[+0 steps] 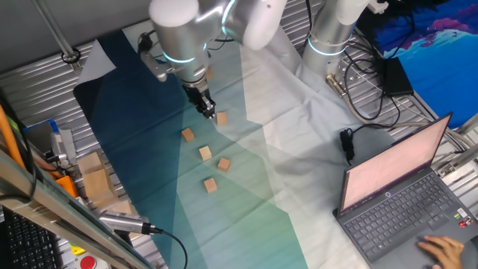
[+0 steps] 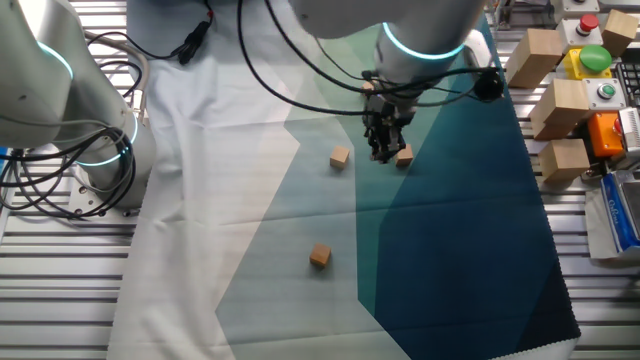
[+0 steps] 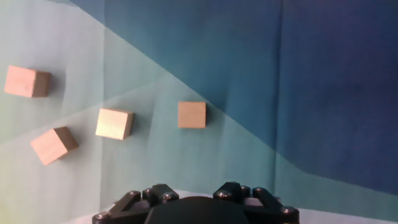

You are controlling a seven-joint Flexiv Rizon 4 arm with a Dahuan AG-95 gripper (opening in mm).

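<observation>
Several small wooden cubes lie spread over the blue-green cloth. In the wrist view one cube [image 3: 191, 115] sits ahead of my gripper, with a paler cube [image 3: 114, 124], a turned cube [image 3: 54, 146] and another cube [image 3: 28, 81] to its left. The two black fingers stand apart at the bottom edge, and nothing shows between them. In exterior view 1 my gripper [image 1: 210, 115] hangs above the cloth, near a cube [image 1: 221, 118]. One more cube [image 1: 209, 73] is partly hidden behind the arm. Exterior view 2 shows a lone cube [image 2: 320, 256] away from the gripper.
An open laptop [image 1: 403, 194] with a hand on it occupies the right side. My arm's base [image 1: 328, 41] with cables stands at the back. Larger wooden blocks [image 2: 560, 108] and push buttons [image 2: 595, 59] line one edge. Much of the cloth [image 1: 261, 232] is bare.
</observation>
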